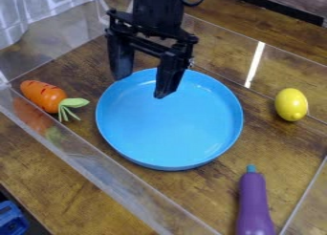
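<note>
The black gripper [144,76] hangs over the back part of a blue plate [169,124], its two fingers spread apart and nothing visible between them. A toy carrot [46,96] with green top lies left of the plate. A yellow lemon [292,104] rests to the right, and a purple eggplant [251,202] lies at the lower right.
Clear plastic walls border the wooden surface [83,177]. A blue object [8,220] shows at the lower left edge. The plate is empty.
</note>
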